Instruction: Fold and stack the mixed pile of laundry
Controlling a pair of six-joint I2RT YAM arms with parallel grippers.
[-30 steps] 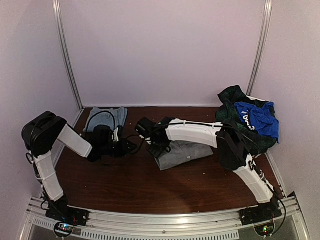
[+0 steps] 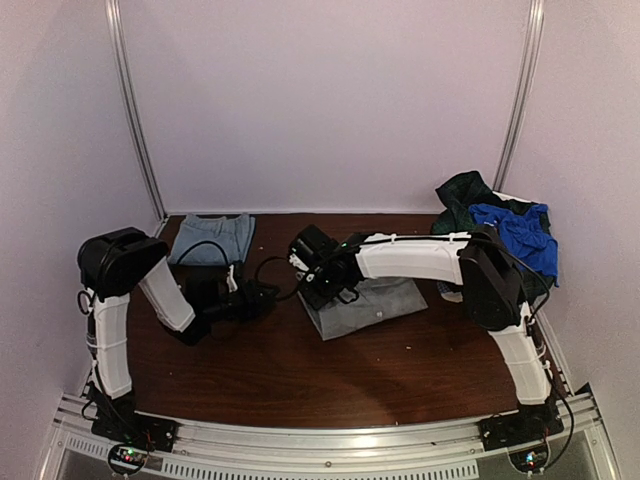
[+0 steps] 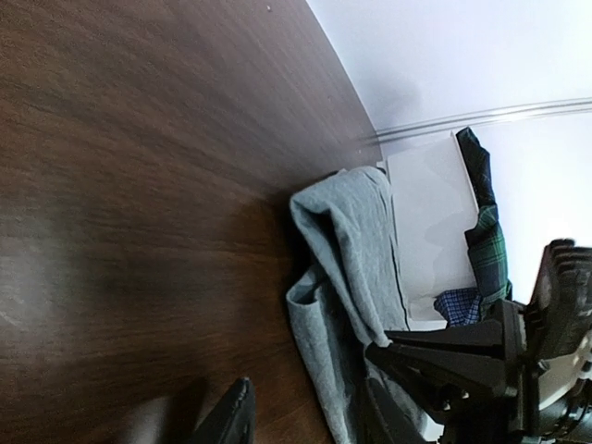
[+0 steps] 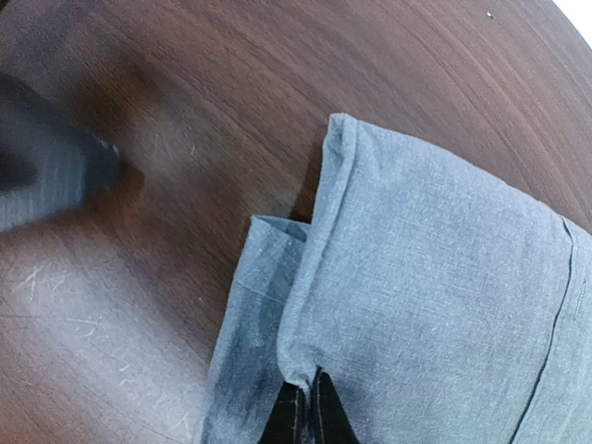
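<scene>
A grey garment (image 2: 370, 310) lies folded on the table beneath my right arm. In the right wrist view my right gripper is shut at the folded edge of the grey cloth (image 4: 425, 268), which bunches into its fingertips. In the left wrist view the same cloth (image 3: 338, 231) rises in a fold beside the right gripper. My left gripper (image 2: 265, 300) is low over the table left of that garment; in its own view its fingers stand apart at the bottom, nothing between them. A folded light-blue garment (image 2: 215, 235) lies at the back left.
A pile of dark green plaid and bright blue clothes (image 2: 510, 240) sits at the back right, partly behind my right arm. The wooden table (image 2: 330, 385) is clear along the front and between the back-left garment and the middle.
My right arm has shifted slightly to the right, its elbow moving outward. The left arm's elbow has moved rightward, with its gripper staying about in place.
</scene>
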